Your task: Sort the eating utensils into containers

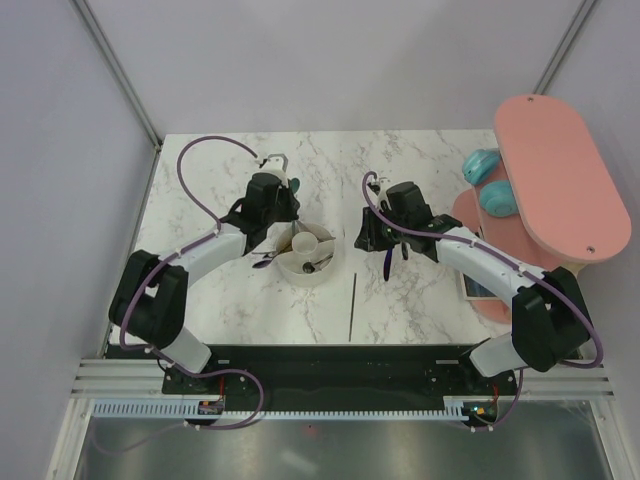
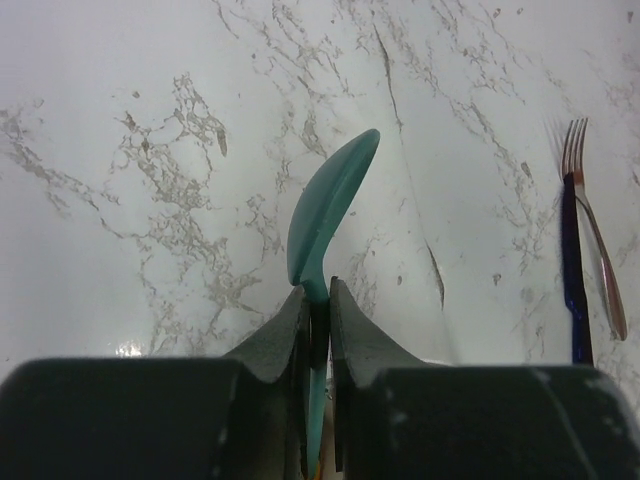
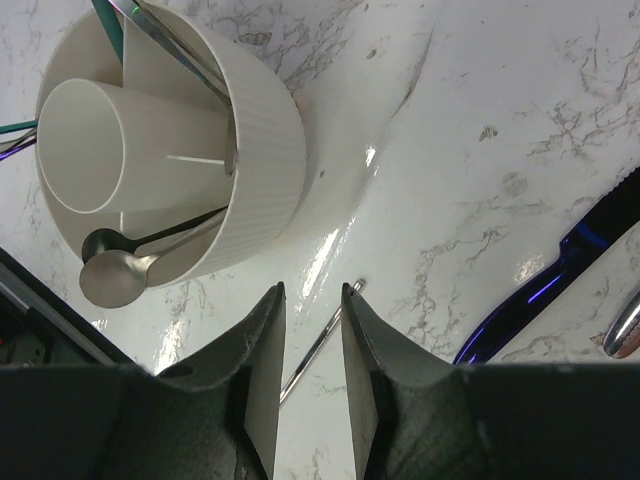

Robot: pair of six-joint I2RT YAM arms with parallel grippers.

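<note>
A teal spoon (image 2: pixel 330 205) stands bowl-up between the fingers of my left gripper (image 1: pixel 293 213), which stand close on both sides of its handle; the grip's firmness cannot be told. In the top view its bowl (image 1: pixel 294 186) shows above the white divided container (image 1: pixel 310 278), and its handle runs down toward it. Utensils in that container include a silver spoon (image 3: pixel 114 279) and a dark spoon. My right gripper is open and empty, right of the container. A dark blue knife (image 3: pixel 560 285) and a fork (image 2: pixel 604 265) lie side by side on the table.
A thin metal stick (image 1: pixel 352 305) lies in front, between the container and the right arm. At the right stands a pink rack (image 1: pixel 560 180) with teal cups (image 1: pixel 481 166). Free marble lies at the back and front left.
</note>
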